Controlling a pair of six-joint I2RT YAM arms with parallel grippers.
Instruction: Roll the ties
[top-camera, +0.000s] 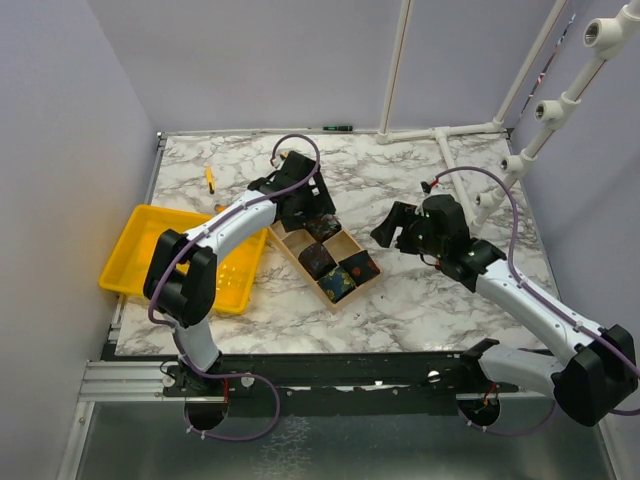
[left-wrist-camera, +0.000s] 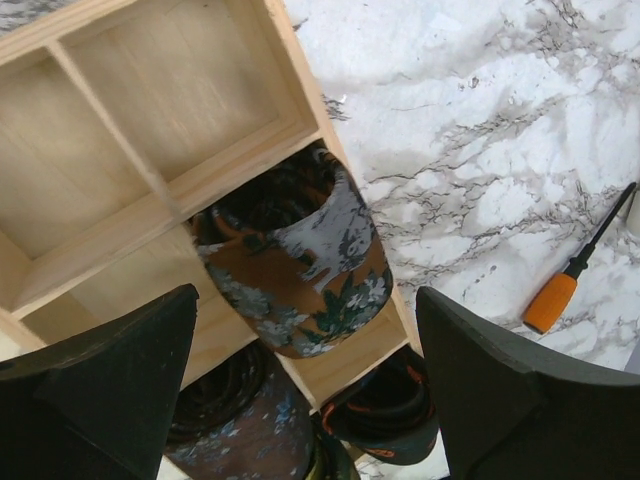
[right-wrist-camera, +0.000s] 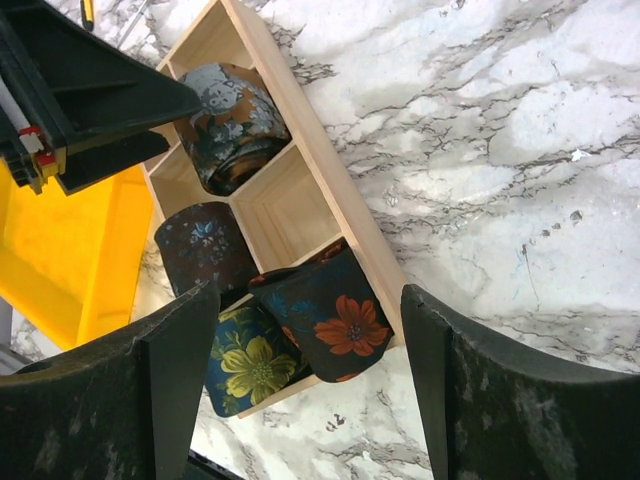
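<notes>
A compartmented wooden box (top-camera: 330, 300) holds several rolled ties. A grey-brown floral roll (left-wrist-camera: 295, 270) sits in it below my left gripper, which is open with nothing seen between its fingers. A dark roll (right-wrist-camera: 200, 250), a yellow-flower roll (right-wrist-camera: 250, 370) and an orange-flower roll (right-wrist-camera: 340, 325) fill lower compartments. My right gripper hangs open just right of the box, over these rolls in its wrist view. Some compartments are empty.
A yellow tray (top-camera: 135, 255) lies left of the box. An orange screwdriver (left-wrist-camera: 550, 300) lies on the marble table. White pipes (top-camera: 450, 160) stand at the back right. The table is clear in front of the box.
</notes>
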